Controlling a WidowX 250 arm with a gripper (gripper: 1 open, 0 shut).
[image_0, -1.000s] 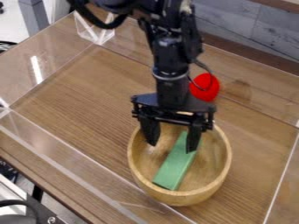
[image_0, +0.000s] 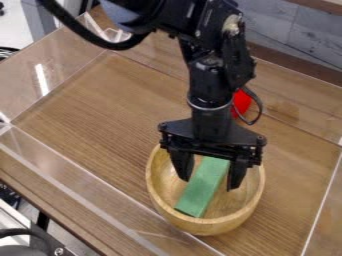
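My black gripper (image_0: 205, 163) hangs open over a round wooden bowl (image_0: 230, 222), with a finger to either side of a green rectangular block (image_0: 198, 197) that lies tilted lengthwise in the bowl. The gripper body hides part of the bowl's back. Whether the fingers touch the block I cannot tell.
A red round object (image_0: 242, 101) sits behind the arm at the right, partly hidden. The wooden tabletop (image_0: 80, 120) is clear on the left. A grey wall or panel stands at the back right, and black cables lie off the table's left side.
The gripper has moved slightly right and toward the front over the bowl, and now covers more of the green block's far end and more of the red object.
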